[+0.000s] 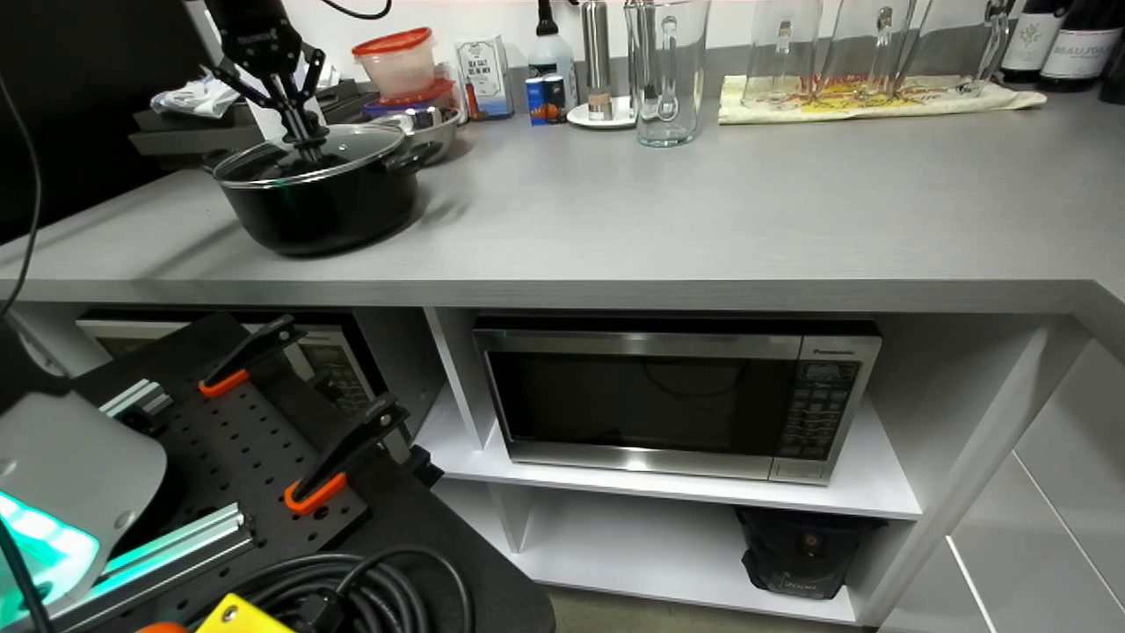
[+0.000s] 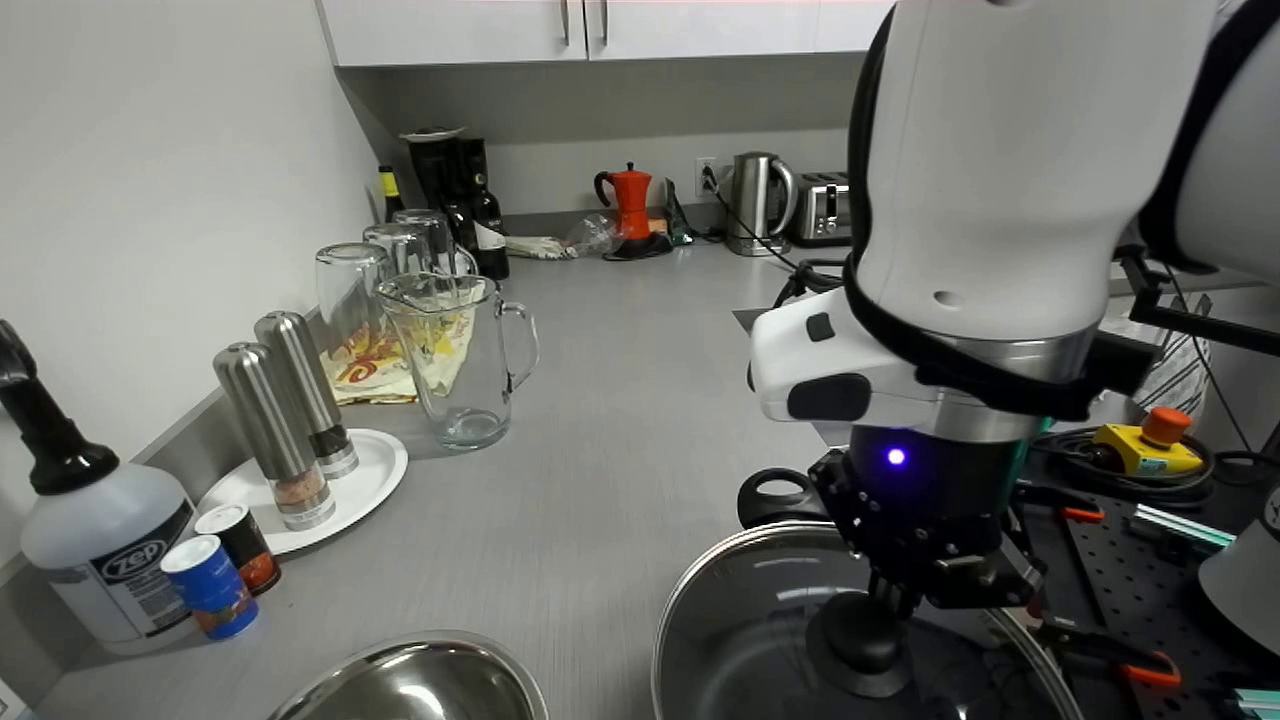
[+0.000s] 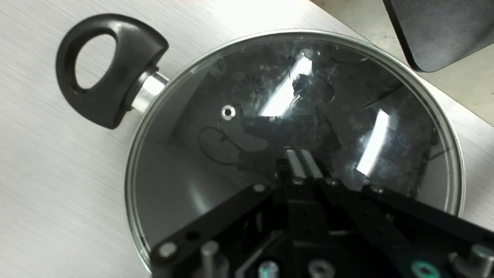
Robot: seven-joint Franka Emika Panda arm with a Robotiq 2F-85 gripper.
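A black pot [image 1: 327, 216] stands on the grey counter near its front edge, with a glass lid [image 3: 199, 162] seated on it. Exterior view 2 shows the lid's round black knob [image 2: 864, 634] right by the tips of my gripper [image 2: 890, 595]. Pointing down over the lid's middle, the gripper [image 1: 307, 146] is shut. In the wrist view its two pale fingers [image 3: 296, 164] lie side by side, with nothing visible between them. The knob cannot be made out there. Whether the tips touch it is unclear.
A steel bowl [image 2: 414, 684] sits close to the pot. Along the wall are a spray bottle [image 2: 114, 540], mills on a white plate [image 2: 390, 462] and a glass pitcher [image 2: 462, 360]. A black pot handle [image 3: 113, 69] sticks out sideways. Mid-counter is clear.
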